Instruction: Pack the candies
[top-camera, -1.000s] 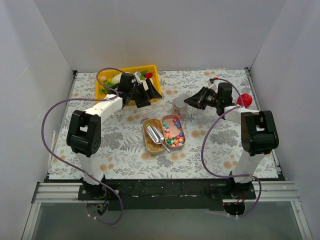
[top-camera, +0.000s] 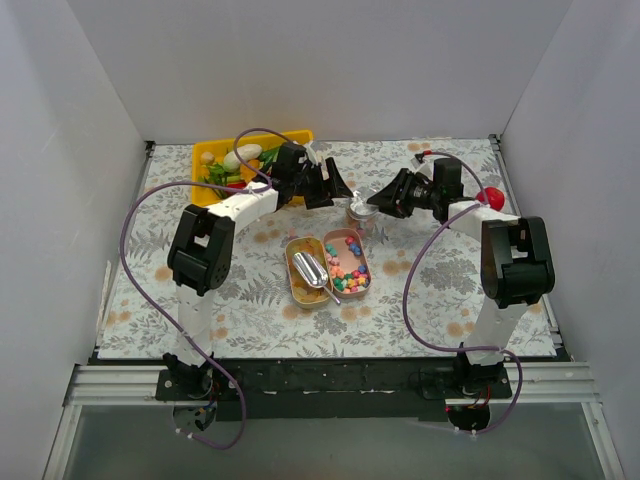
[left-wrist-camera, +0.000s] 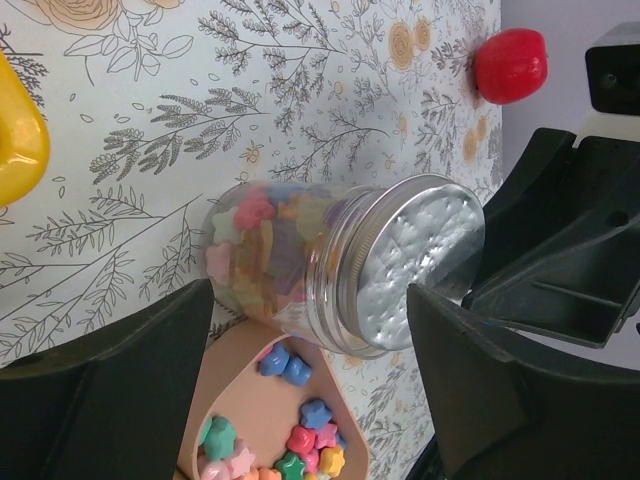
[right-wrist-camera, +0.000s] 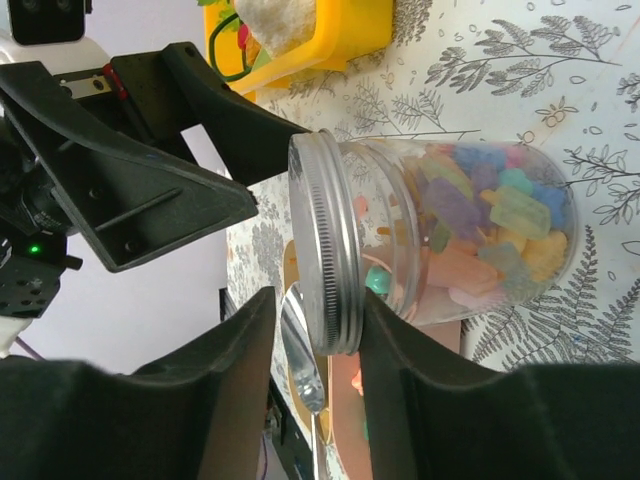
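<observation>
A clear jar (top-camera: 362, 224) full of colourful candies stands near the table's middle, with a silver lid (left-wrist-camera: 415, 270) on its mouth. My left gripper is open; its fingertips are spread and the jar shows beyond them in the left wrist view. In the right wrist view my right gripper has its fingers part open, one fingertip on each side of the lid's rim. The near fingertip seems close to the metal, though contact is unclear. A pink tray (top-camera: 347, 260) in front of the jar contains loose star-shaped candies (left-wrist-camera: 305, 440).
A tan tray (top-camera: 294, 246) beside the pink one has a metal scoop (top-camera: 311, 268) lying across it. The yellow vegetable bin (top-camera: 203, 190) is at the back left; a red pepper (top-camera: 491, 197) lies far right. Front table areas are clear.
My left gripper has moved right, from near the yellow bin to the jar. The right gripper has barely shifted at the lid. The trays and scoop stay put.
</observation>
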